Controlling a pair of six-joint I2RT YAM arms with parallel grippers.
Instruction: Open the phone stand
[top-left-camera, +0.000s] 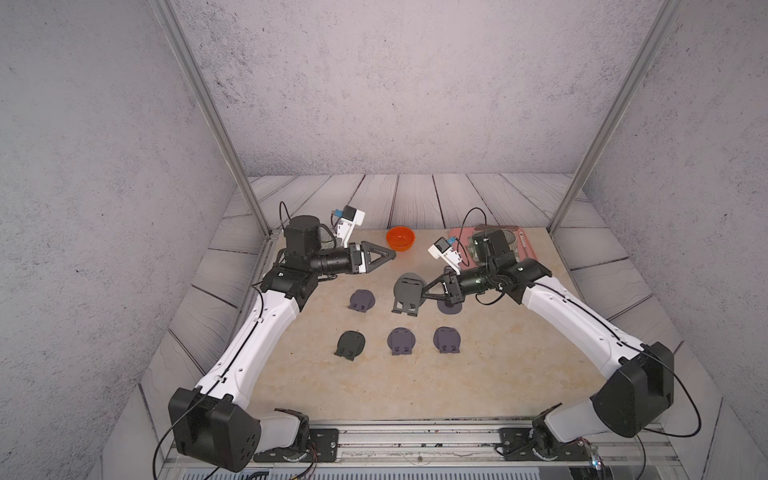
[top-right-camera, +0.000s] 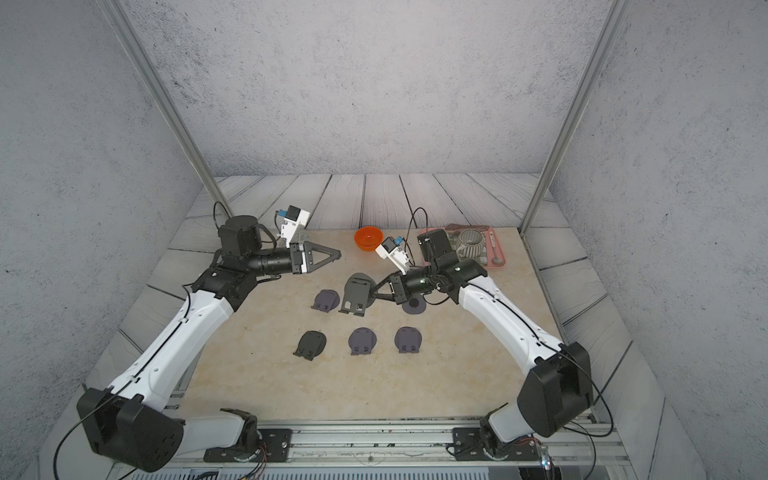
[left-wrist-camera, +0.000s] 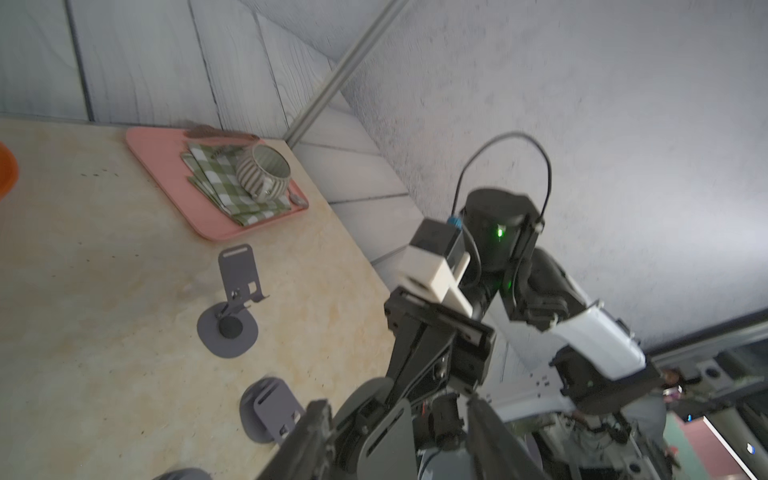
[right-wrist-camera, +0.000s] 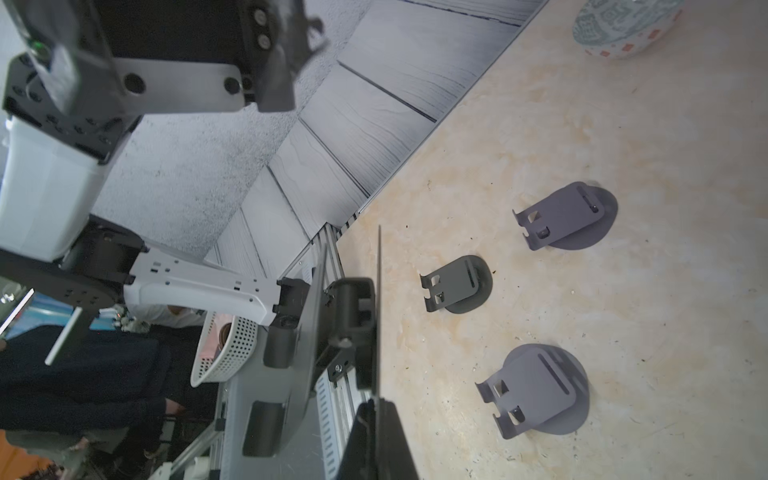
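Observation:
A dark grey phone stand (top-left-camera: 409, 291) hangs above the table's middle, with my right gripper (top-left-camera: 424, 293) shut on its edge. In the right wrist view this stand shows nearly edge-on, its thin plate (right-wrist-camera: 317, 336) rising from the fingertips. My left gripper (top-left-camera: 393, 254) is up and to the left of the stand, clear of it. The left wrist view shows its blurred fingers (left-wrist-camera: 482, 440) apart, with the held stand (left-wrist-camera: 392, 448) beyond them and nothing gripped. How far the stand's hinges are unfolded is hard to tell.
Several folded stands lie on the table, among them a black one (top-left-camera: 349, 345) and a purple-grey one (top-left-camera: 401, 341). Another stand (left-wrist-camera: 237, 276) is upright and unfolded near the pink tray (left-wrist-camera: 172, 188). An orange bowl (top-left-camera: 400, 237) sits at the back; the front tabletop is clear.

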